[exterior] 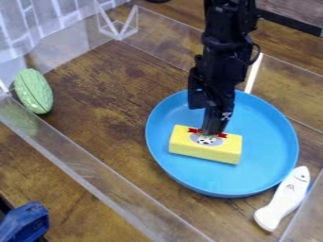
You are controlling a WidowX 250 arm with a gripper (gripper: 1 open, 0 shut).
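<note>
A black robot arm reaches down from the top centre to my gripper (211,118), which is open above a yellow block (202,147) with a small red and white figure on it. The block lies on a round blue plate (255,161). The dark fingers partly hide the back of the block; whether they touch it I cannot tell.
A green oval object (33,90) lies at the left, a blue object (21,222) at the lower left. A white fish-shaped object (284,198) lies right of the plate. The wooden table (94,142) is clear between plate and the green oval object.
</note>
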